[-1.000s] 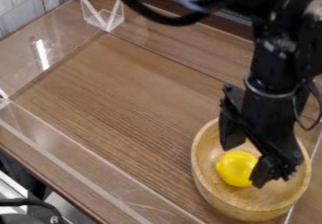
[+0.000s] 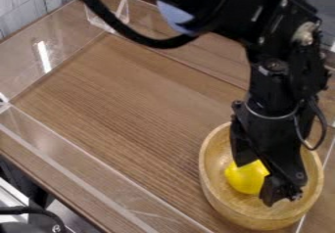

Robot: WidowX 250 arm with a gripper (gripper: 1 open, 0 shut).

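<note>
The black gripper (image 2: 263, 163) reaches down from the top right into a round wooden bowl (image 2: 220, 196) at the lower right. Its fingers are open around a yellow object (image 2: 244, 178) lying in the bowl, partly hidden by the gripper. Whether they touch it I cannot tell.
A wide stretch of bare wooden table (image 2: 131, 100) fills the middle and left. Clear plastic edging runs along the left and lower left. Black cables show at the top and bottom left corner.
Over the last second the gripper has come down slightly further into the bowl over the yellow object.
</note>
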